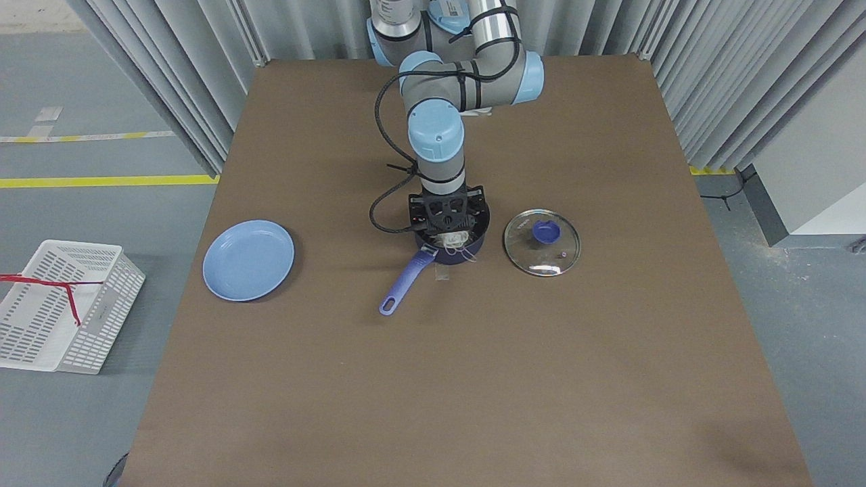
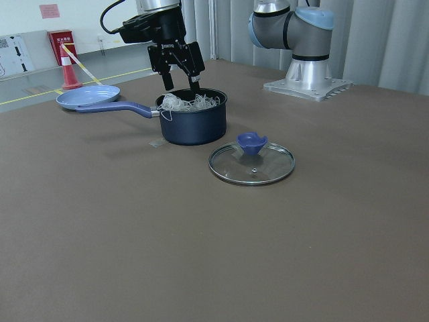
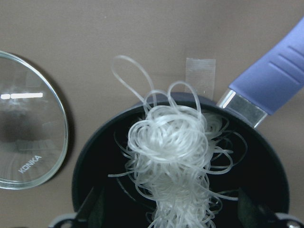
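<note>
A dark saucepan [image 2: 192,129] with a purple handle [image 1: 402,285] holds a tangle of white noodles [image 3: 168,152], some strands hanging over its rim. My gripper [image 2: 179,87] is over the pan, fingers pointing down, their tips at about rim height. In the wrist view the two fingers stand apart at either side of the noodle heap, so the gripper is open; in the front view its fingers are hidden by the wrist.
A glass lid [image 1: 541,251] with a blue knob lies right of the pan; an empty blue plate [image 1: 248,260] is on the left. The front of the brown table [image 1: 463,389] is clear. A white crate stands on the floor at left.
</note>
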